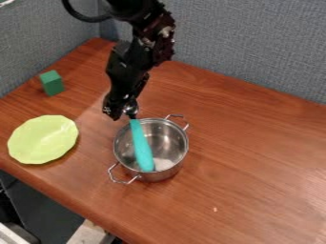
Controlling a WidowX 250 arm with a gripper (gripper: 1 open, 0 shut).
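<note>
My black arm reaches down from the top to the gripper (121, 109), which sits at the upper left rim of a steel pot (167, 150) with two loop handles. A turquoise utensil (143, 148) leans inside the pot, its upper end just by the fingertips. Whether the fingers are closed on it is too small to tell.
A pale yellow-green plate (42, 139) lies at the left, and a green block (52, 83) stands behind it. The wooden table (254, 162) is clear to the right. Grey partitions (254, 48) stand at the back and left.
</note>
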